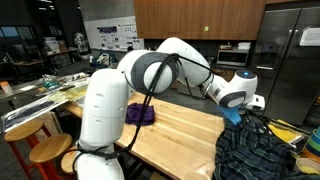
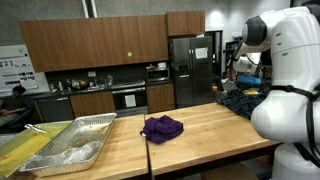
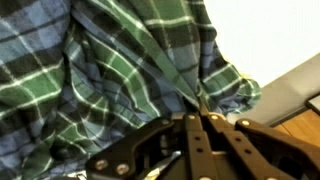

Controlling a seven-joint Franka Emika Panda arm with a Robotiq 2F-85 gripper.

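A dark plaid cloth (image 1: 250, 150) in green, navy and white lies bunched over the right end of the wooden table. Close up in the wrist view, the cloth (image 3: 130, 60) fills most of the left and middle, and a long fold runs down to my gripper. My gripper (image 1: 238, 119) is shut, with a pinch of that cloth between its fingertips. The cloth rises to a peak under the gripper, while its lower part still rests in a heap. The exact grip is partly hidden by the dark finger bodies.
A purple cloth (image 2: 163, 128) lies on the table, away from my gripper. Foil trays (image 2: 75, 142) stand farther along. Yellow items (image 1: 284, 132) sit behind the plaid cloth. Bare wood (image 1: 185, 140) lies left of it, and stools (image 1: 48, 149) stand beside the table.
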